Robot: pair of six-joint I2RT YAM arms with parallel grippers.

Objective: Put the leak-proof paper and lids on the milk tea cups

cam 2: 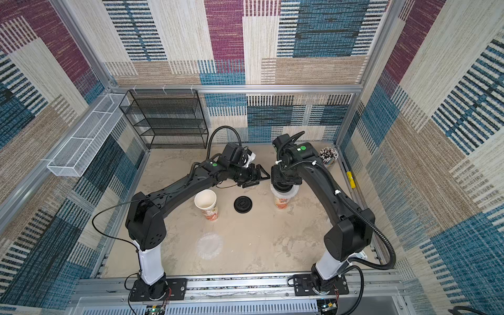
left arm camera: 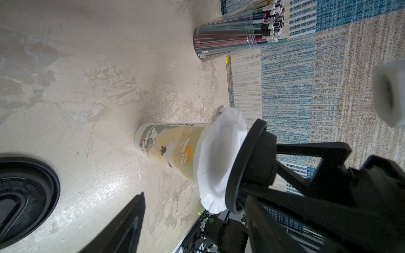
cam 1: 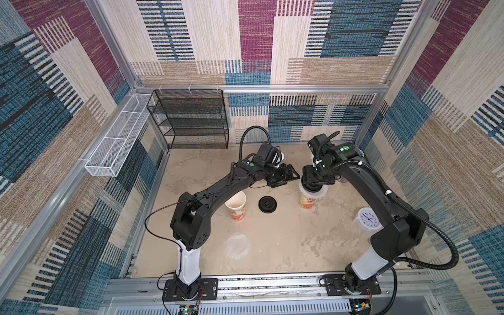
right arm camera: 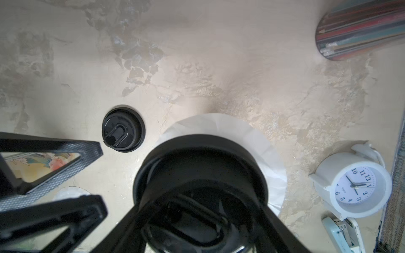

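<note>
A round white leak proof paper (cam 1: 322,192) lies over the mouth of the right milk tea cup (cam 1: 307,201), its edge sticking out past the rim. Right above it is a black lid, gripped by my right gripper (cam 1: 314,180); in the left wrist view the lid (left arm camera: 242,168) is tilted close to the paper (left arm camera: 219,160). My left gripper (cam 1: 294,174) stands left of this cup, fingers apart with nothing between them. An uncovered cup (cam 1: 236,205) is under the left forearm, and a second paper (cam 1: 237,245) lies flat in front of it.
Another black lid (cam 1: 267,204) rests on the table between the cups. A white clock (right arm camera: 352,183), a stapler (right arm camera: 343,234) and a pencil holder (left arm camera: 240,33) occupy the right side. The front middle of the table is clear.
</note>
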